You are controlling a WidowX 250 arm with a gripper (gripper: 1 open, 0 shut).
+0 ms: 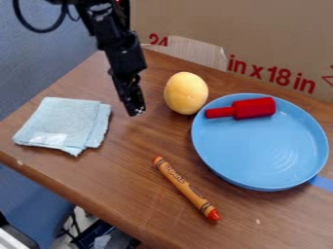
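Note:
My black gripper (pixel 134 107) hangs low over the wooden table, between a folded light-blue cloth (pixel 62 124) and a round yellow object (pixel 185 93) to its right, apart from both. Whether its fingers are open or shut is hard to make out. A red cylindrical piece (pixel 254 108) lies on the blue plate (pixel 260 156) at the right. An orange crayon-shaped object (pixel 185 186) lies diagonally at the front.
A cardboard box (pixel 267 39) stands along the back edge. The table's left edge (pixel 39 170) drops to a blue surface. The middle of the table around the crayon-shaped object is clear.

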